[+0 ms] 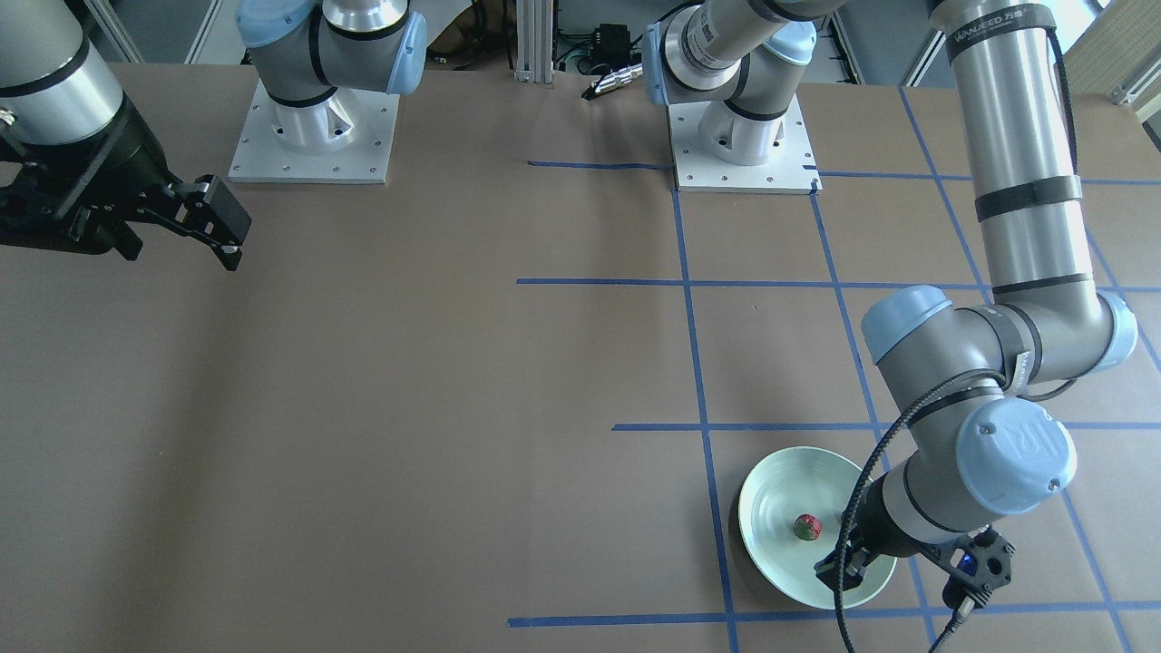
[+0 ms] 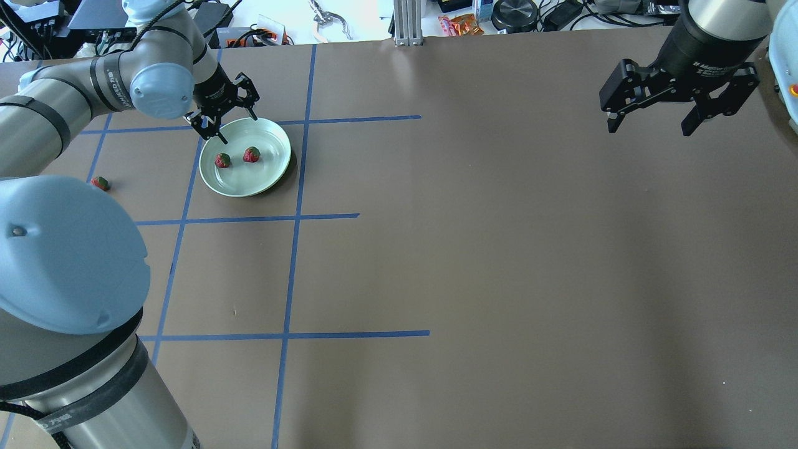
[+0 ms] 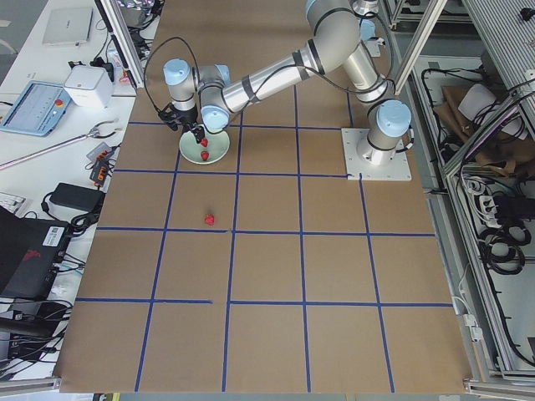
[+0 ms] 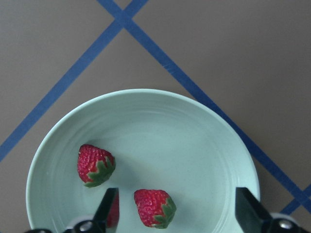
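My gripper [image 2: 236,127] is over a pale green plate [image 2: 245,179] holding strawberries. In the wrist view one strawberry [image 4: 95,164] lies at lower left and another [image 4: 154,208] near the bottom middle. A red reflection of a strawberry shows on the left finger [image 4: 103,213]. The two fingers stand wide apart, with the middle strawberry visible between them in that view. In the front view the gripper hides part of the plate.
Another strawberry [image 2: 100,183] lies alone on the blue-taped table [image 2: 523,262]. Other robot arms [image 2: 703,52] stand around the edges. The middle of the table is clear.
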